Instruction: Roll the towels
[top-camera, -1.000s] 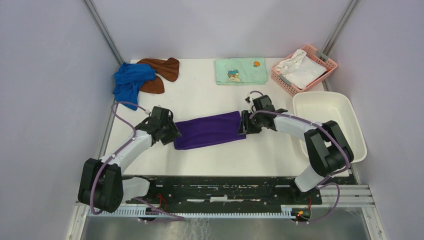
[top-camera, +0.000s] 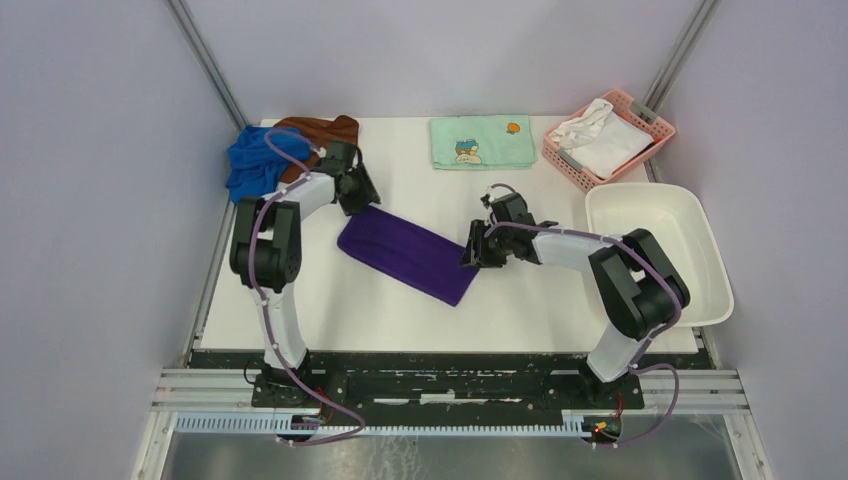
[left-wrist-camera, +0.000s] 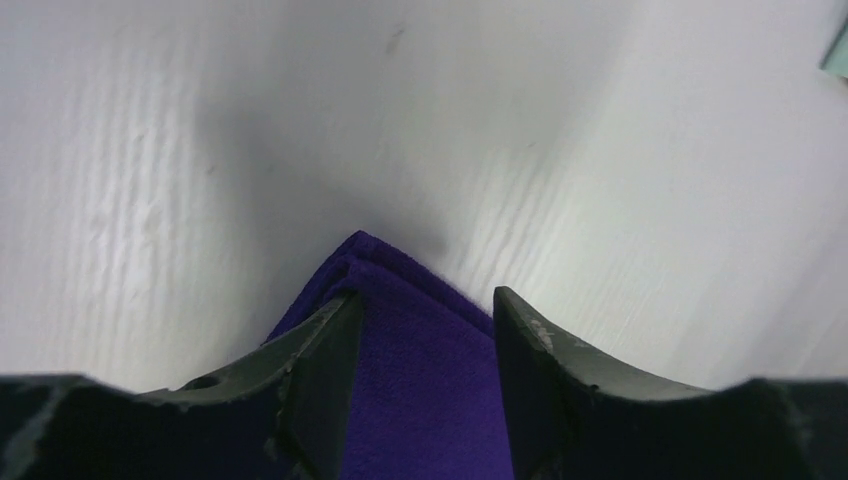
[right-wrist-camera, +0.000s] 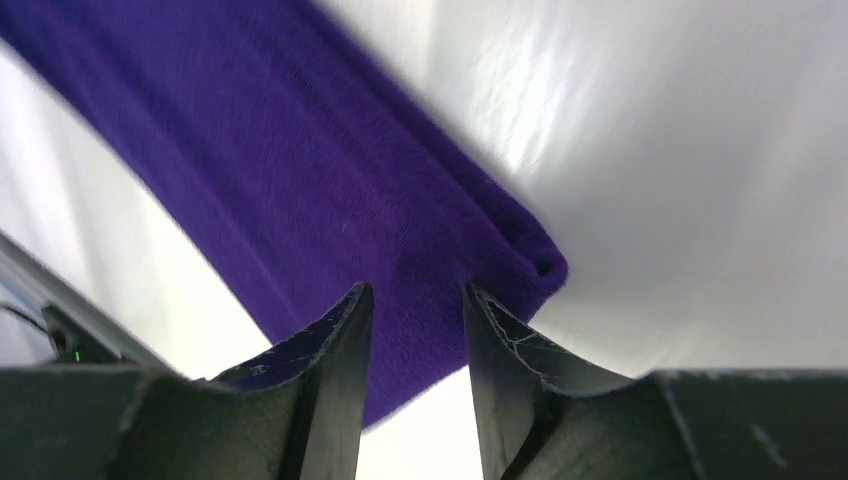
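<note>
A folded purple towel (top-camera: 405, 252) lies slantwise on the white table, its left end farther back than its right. At its far left corner stands my left gripper (top-camera: 364, 206). In the left wrist view, the fingers (left-wrist-camera: 325, 385) are parted, with the towel's folded edge (left-wrist-camera: 420, 300) showing between and below them. My right gripper (top-camera: 474, 258) is at the towel's right end. In the right wrist view, its fingers (right-wrist-camera: 335, 375) are shut on the purple cloth (right-wrist-camera: 420, 270) near the right corner. The pinched part is partly hidden.
Blue (top-camera: 257, 160) and brown (top-camera: 330, 130) cloths lie at the back left. A folded green towel (top-camera: 484, 142) rests at the back middle. On the right are a pink basket (top-camera: 572, 168) with white cloths and an empty white tub (top-camera: 665, 255). Free table lies in front.
The towel has turned from nearly level to slanted, its left end going back and its right end forward. The left gripper moved backward.
</note>
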